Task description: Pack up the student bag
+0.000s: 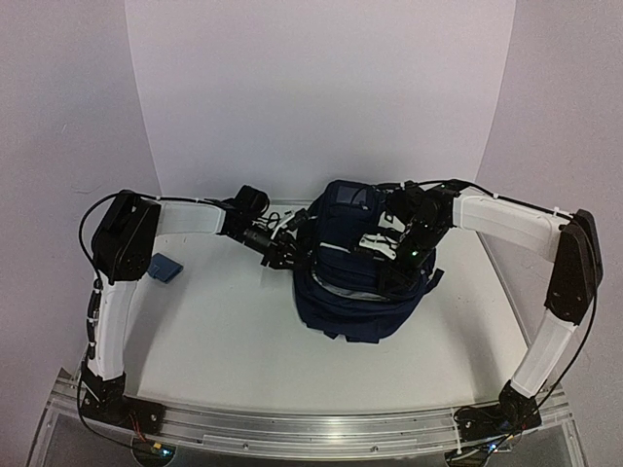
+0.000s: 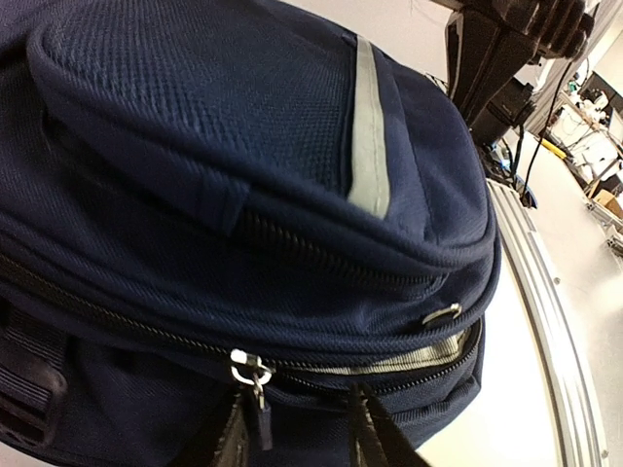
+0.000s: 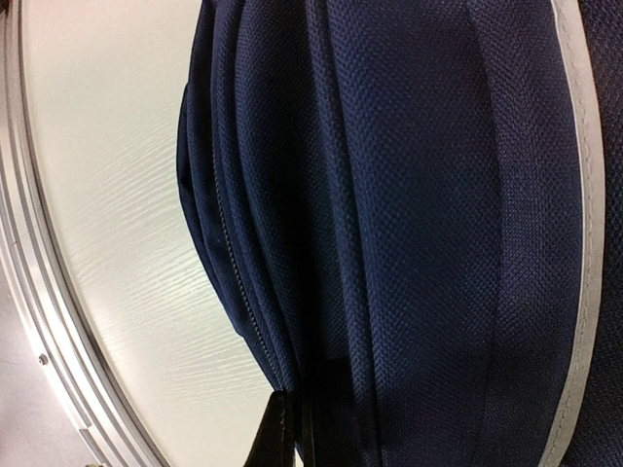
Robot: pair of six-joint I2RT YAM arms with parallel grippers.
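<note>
A navy blue backpack [image 1: 341, 306] lies on the table with its zipped opening partly parted. At its left side, my left gripper is open, its fingers apart. A silver zipper pull [image 2: 251, 370] hangs from the zip close to one of those fingers, and I see no grip on it. My right gripper is shut on the bag's fabric edge [image 3: 282, 360] at the right end of the opening. The inside of the bag is mostly hidden.
A small dark blue object [image 1: 164, 268] lies on the left of the white table [image 1: 224, 341], partly beside the left arm. A metal rail [image 1: 311, 428] runs along the front. Table space in front of the bag is clear.
</note>
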